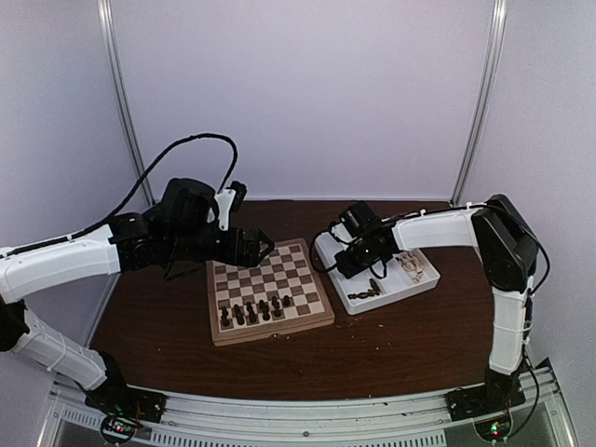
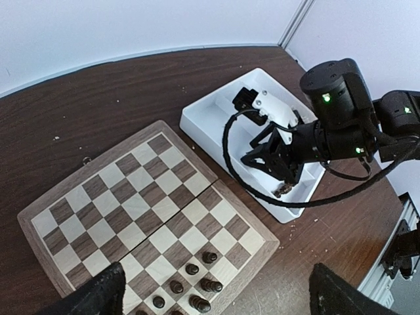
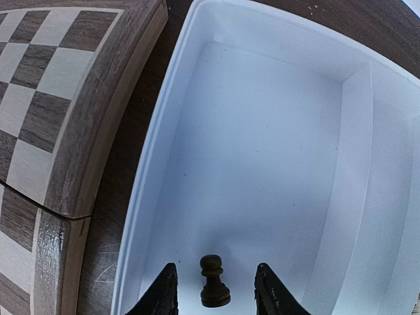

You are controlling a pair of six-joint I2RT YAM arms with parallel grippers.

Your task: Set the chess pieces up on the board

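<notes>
Several dark chess pieces (image 2: 176, 287) stand on the near rows of the wood-framed chessboard (image 1: 307, 323). Over the far left part of the board hangs my left gripper (image 1: 264, 250), open and empty; in its own view the fingers (image 2: 98, 296) sit wide apart at the bottom corners. My right gripper is low over the white box (image 1: 418, 290), open, with a single dark pawn (image 3: 214, 282) between its spread fingers, apart from both. The pawn lies in the box's large compartment. More dark pieces (image 1: 364, 293) lie at the box's near end.
Light pieces (image 1: 410, 265) fill the right compartment of the box, partly behind the right arm. The box walls (image 3: 142, 161) and divider (image 3: 344, 177) stand up around the right gripper. Bare brown table (image 1: 261, 364) lies in front of the board.
</notes>
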